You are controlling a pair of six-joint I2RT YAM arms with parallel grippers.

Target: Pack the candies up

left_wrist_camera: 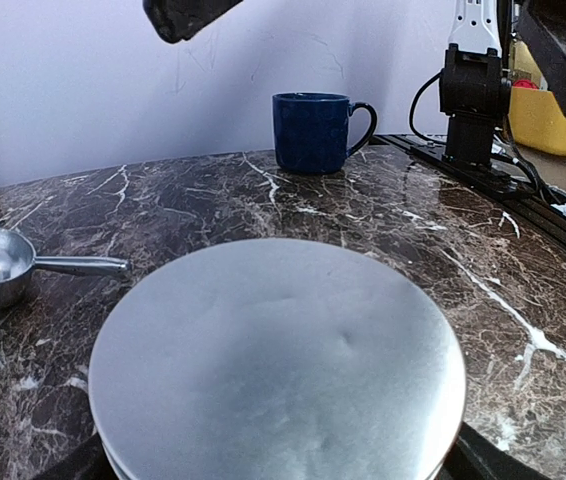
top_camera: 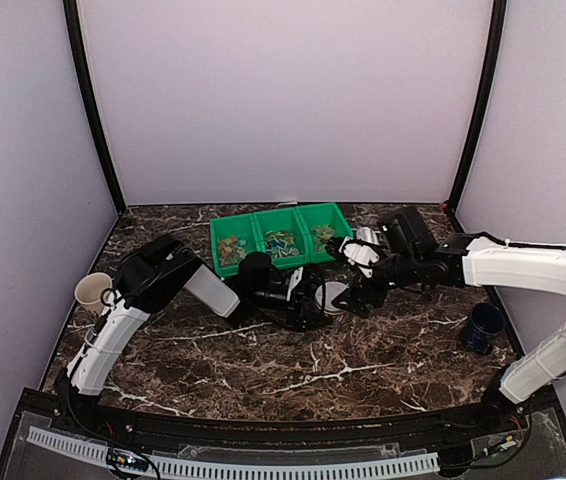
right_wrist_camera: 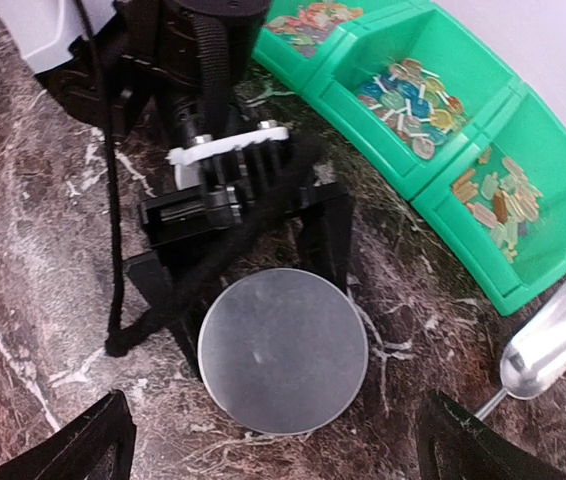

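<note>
A round silver-lidded container stands on the marble table, filling the bottom of the left wrist view (left_wrist_camera: 277, 350). My left gripper (top_camera: 313, 312) is low around it, its fingers at the container's sides; the left wrist view hides their tips under the lid. My right gripper (top_camera: 353, 295) hangs just above and right of the lid, open, its two fingers at the lower corners of the right wrist view with nothing held. A green three-compartment bin (top_camera: 279, 218) at the back holds candies in each compartment.
A metal scoop (right_wrist_camera: 548, 340) lies right of the bin. A blue mug (top_camera: 483, 328) stands at the right, a white cup (top_camera: 93, 292) at the left. The front of the table is clear.
</note>
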